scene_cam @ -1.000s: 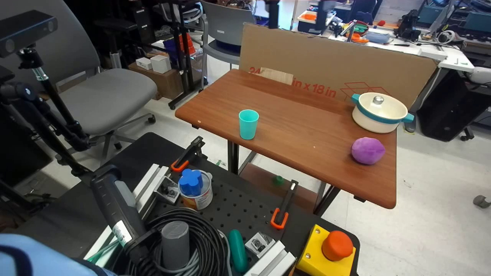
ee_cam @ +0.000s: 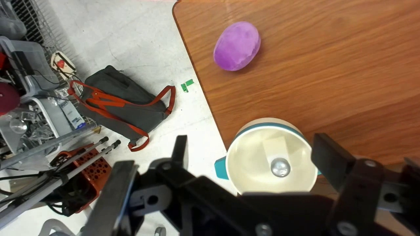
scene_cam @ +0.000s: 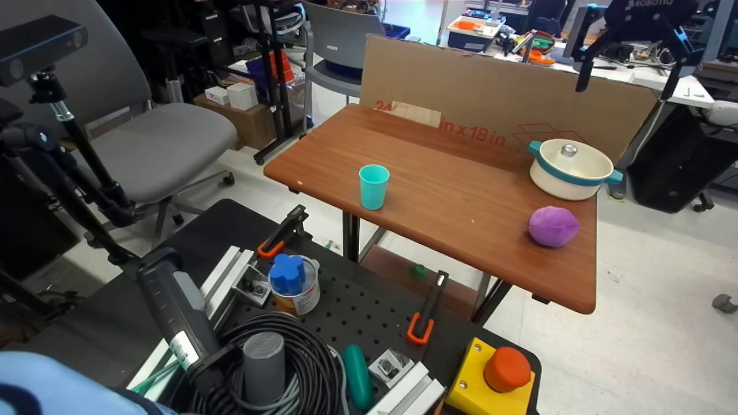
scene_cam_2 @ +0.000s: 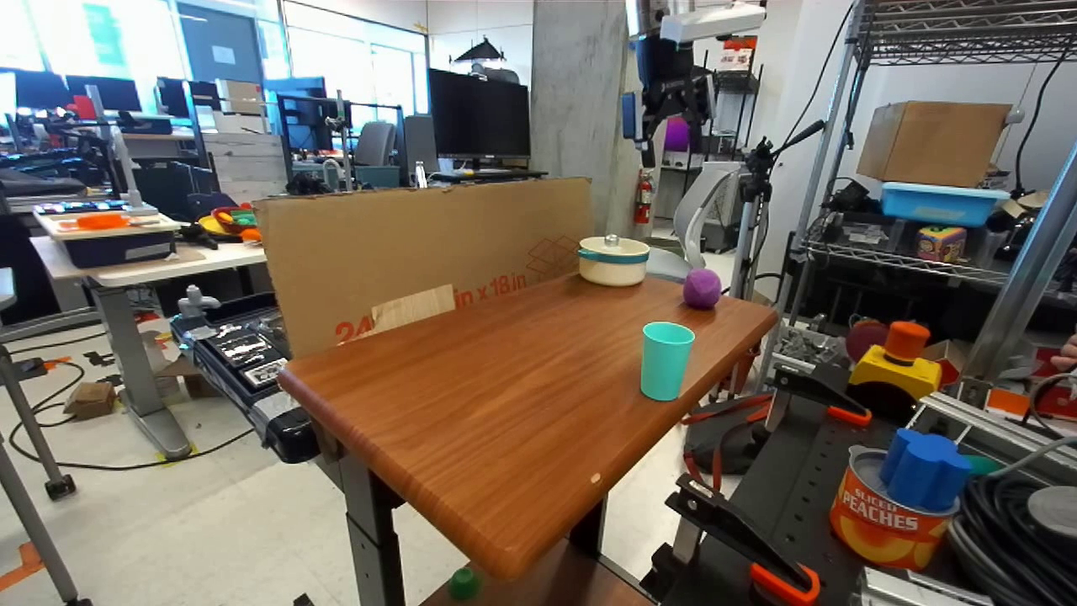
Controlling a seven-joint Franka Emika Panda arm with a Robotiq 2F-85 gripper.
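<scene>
Above the cream pot (scene_cam: 561, 181) at the table's far right, my gripper (scene_cam: 626, 91) hangs open, well clear of its lid (scene_cam: 567, 158). In the wrist view, the lid's silver knob (ee_cam: 280, 167) shows between the spread fingers, with nothing held. A purple plush ball (scene_cam: 553, 226) rests on the table (scene_cam: 429, 176) in front of the pot, near the right edge. Toward the left front edge stands an upright teal cup (scene_cam_2: 666, 362), apart from the other things. The pot has teal handles, and part of it is covered by the gripper in the wrist view.
A cardboard panel (scene_cam: 484, 97) stands along the table's back edge behind the pot. The table's middle is bare. In front is a black bench with clamps, a peach can (scene_cam_2: 893, 510) and a yellow box with a red button (scene_cam: 492, 380).
My gripper has moved right in exterior view 1, from above the panel's left half to above the pot. The pot, ball and cup have stayed in place.
</scene>
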